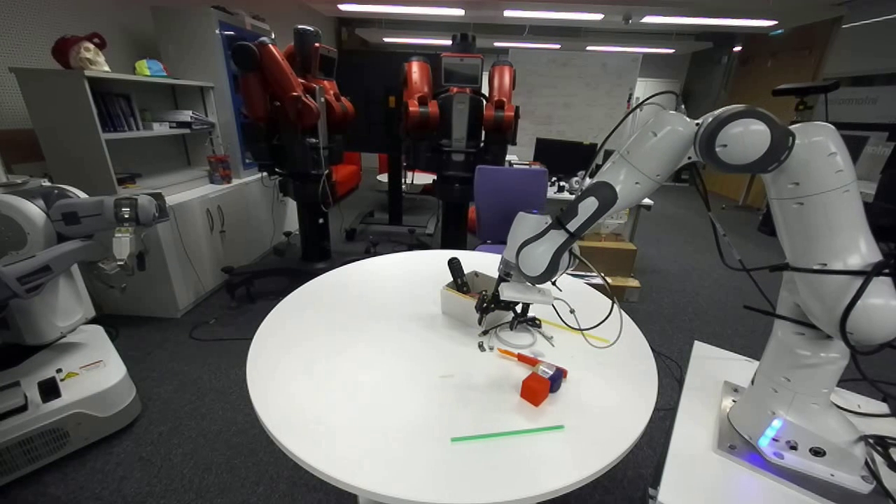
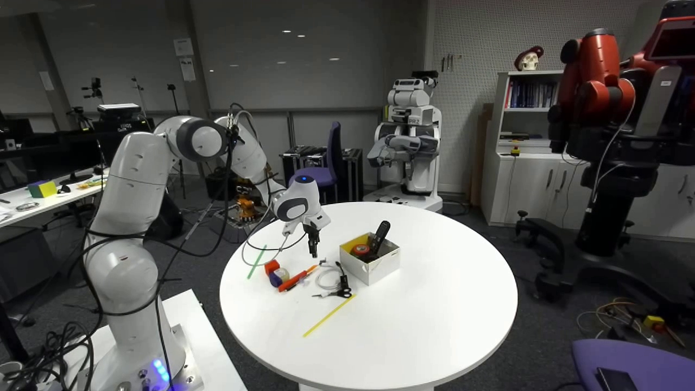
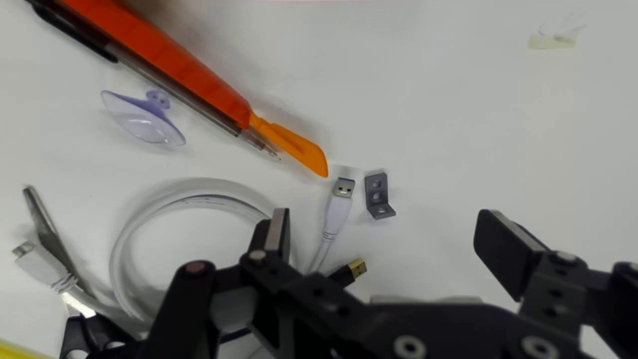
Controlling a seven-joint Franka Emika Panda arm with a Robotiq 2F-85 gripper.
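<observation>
My gripper stands open above the table, nothing between its fingers. Below the gap in the wrist view lie a small grey bracket (image 3: 377,196), a white USB plug (image 3: 338,209) and a black cable's gold plug (image 3: 357,269). Left of them curls a white cable (image 3: 122,257). An orange-tipped red tool (image 3: 197,75) lies beside a dark pen and a clear suction cup (image 3: 143,119). In exterior view 1 the gripper (image 1: 505,320) hangs just in front of the white box (image 1: 460,309), which holds a black handheld object (image 1: 458,276) and a red item.
A red cube (image 1: 535,389) and a blue roll (image 1: 554,377) sit nearer the table's front. A green stick (image 1: 507,433) and a yellow stick (image 2: 329,315) lie flat. Black-handled scissors (image 2: 343,290) rest by the cable. The table's left side in exterior view 1 is clear.
</observation>
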